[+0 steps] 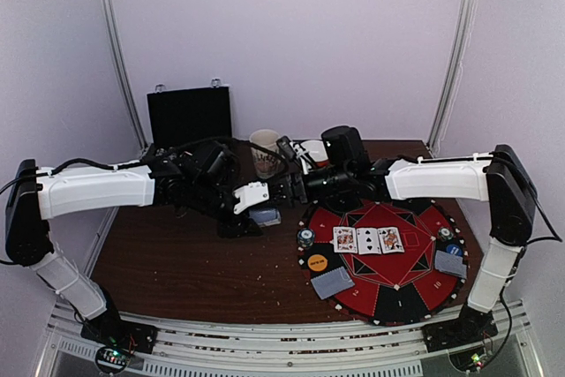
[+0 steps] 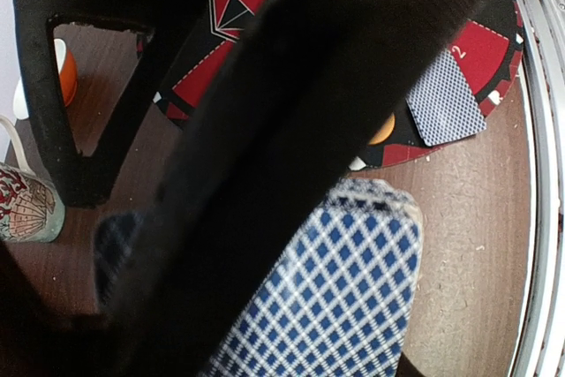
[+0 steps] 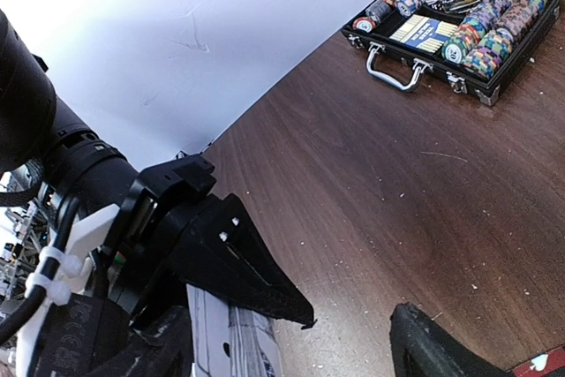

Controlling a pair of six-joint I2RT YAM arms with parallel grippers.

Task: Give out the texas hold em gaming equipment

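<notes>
A deck of blue-and-white checked cards (image 2: 340, 293) is held above the table, left of the mat, with my left gripper (image 1: 247, 218) shut on it. In the right wrist view, the deck's edge (image 3: 237, 342) shows under a black finger of the left gripper. My right gripper stands open close by, the deck nearer its left finger; whether they touch I cannot tell. On the red and black poker mat (image 1: 424, 218) lie three face-up cards (image 1: 368, 241), one face-down hand (image 1: 333, 282) at front left and another face-down hand (image 1: 450, 263) at right.
Chip stacks (image 1: 305, 237) and a yellow disc (image 1: 317, 262) sit along the mat's left side. An open case (image 3: 424, 41) holding chips stands at back left. A patterned mug (image 1: 265, 162) and an orange-and-white cup (image 2: 67, 77) stand behind the grippers. The front left table is clear.
</notes>
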